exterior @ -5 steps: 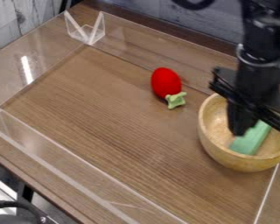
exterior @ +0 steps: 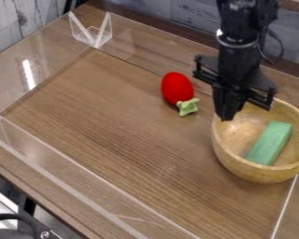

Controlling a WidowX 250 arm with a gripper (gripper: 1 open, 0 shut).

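My gripper (exterior: 223, 112) is a dark, shut gripper at the upper right, its tip over the back-left rim of a tan bowl (exterior: 239, 161). Nothing visible is between its fingers. A green block (exterior: 271, 142) lies in the right part of the bowl. Left of the gripper, a red object (exterior: 176, 86) lies on the wooden table, with a small pale green piece (exterior: 187, 107) just below it.
A clear plastic holder (exterior: 90, 30) stands at the back left. The left and front of the wooden table (exterior: 90, 149) are clear.
My gripper has moved back and up-left, away from over the green block toward the bowl's back rim, uncovering more of the bowl and block.
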